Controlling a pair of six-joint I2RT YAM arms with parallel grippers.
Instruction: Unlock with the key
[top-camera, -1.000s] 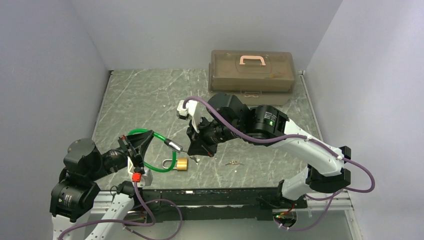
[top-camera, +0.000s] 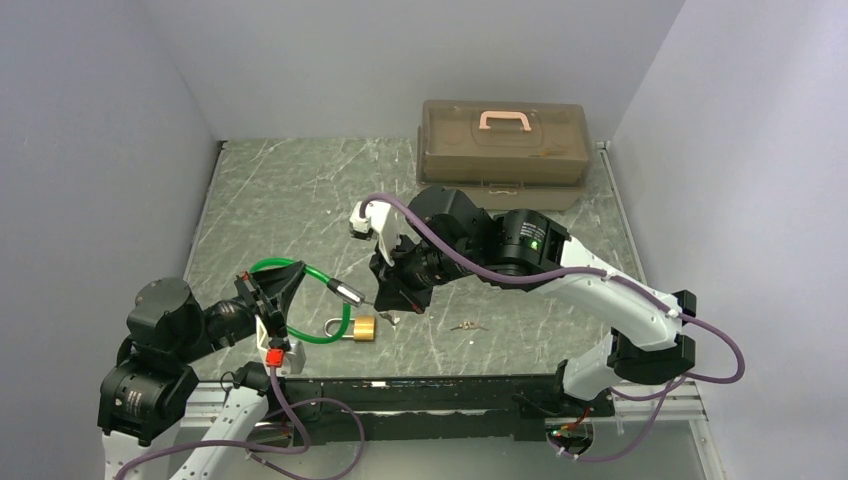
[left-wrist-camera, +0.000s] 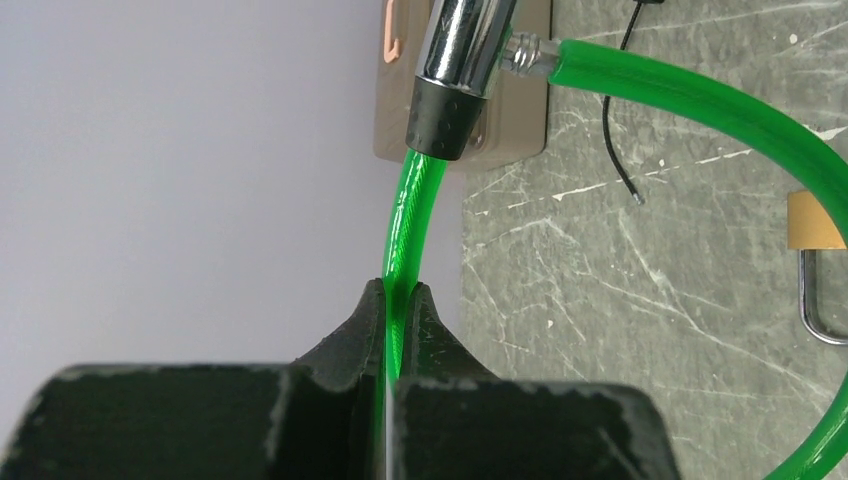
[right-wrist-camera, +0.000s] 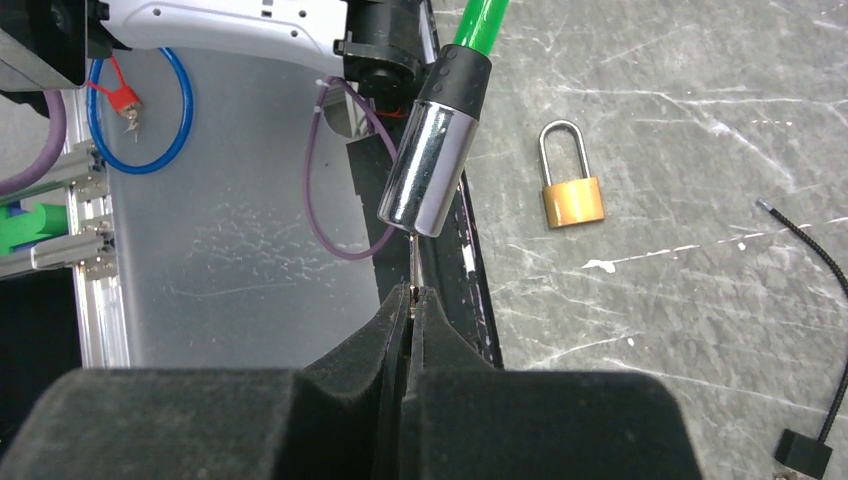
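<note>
A green cable lock has a chrome cylinder (right-wrist-camera: 428, 170) with a black collar. Its green cable (left-wrist-camera: 407, 215) is pinched in my left gripper, which is shut on it below the collar. The cable loops round to the cylinder's side. My right gripper is shut on a thin metal key (right-wrist-camera: 414, 255), whose shaft reaches the cylinder's end face. Whether the key sits inside the keyhole, and how deep, I cannot tell. From above, the lock spans the gap between the left gripper (top-camera: 302, 266) and the right gripper (top-camera: 378, 306).
Below the lock lies a brass padlock (right-wrist-camera: 574, 202). Small keys (top-camera: 467, 326) rest to its right, with another small metal piece (top-camera: 389, 319) beneath my right gripper. A brown toolbox (top-camera: 505, 150) stands at the back right. The left rear of the marble tabletop (top-camera: 290, 195) is bare.
My right gripper and arm have shifted slightly to the left within the last second. The left arm holds its place.
</note>
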